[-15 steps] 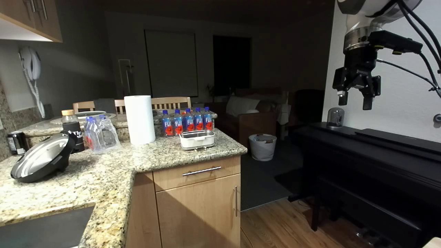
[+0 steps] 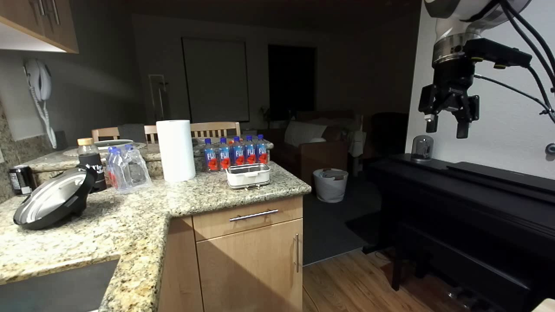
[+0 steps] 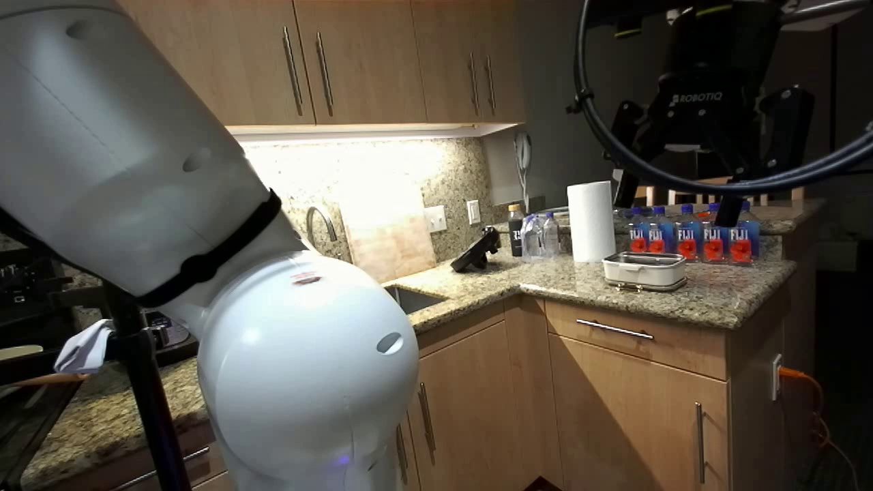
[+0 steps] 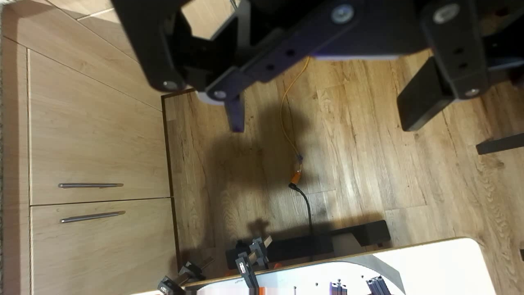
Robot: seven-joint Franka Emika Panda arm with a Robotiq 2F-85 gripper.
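Note:
My gripper (image 2: 446, 126) hangs high to the right of the counter, pointing down, open and with nothing between its fingers. From the wrist, the open gripper has wooden floor with a cable on it beneath it. On the counter's end sits a white rectangular container (image 2: 248, 176), which also shows in the second exterior view as a pale box (image 3: 644, 269). Behind it several Fiji water bottles (image 2: 237, 154) stand in a row. A paper towel roll (image 2: 175, 151) stands upright to their left. The gripper is well apart from all of these.
A tilted black-rimmed lid (image 2: 54, 197), clear wrapped bottles (image 2: 130, 169) and a dark bottle (image 2: 92, 161) occupy the counter's left. A black piano (image 2: 468, 192) stands below the gripper's side. Cabinets (image 4: 98, 137) border the floor. Bare counter (image 2: 203, 200) lies in front of the roll.

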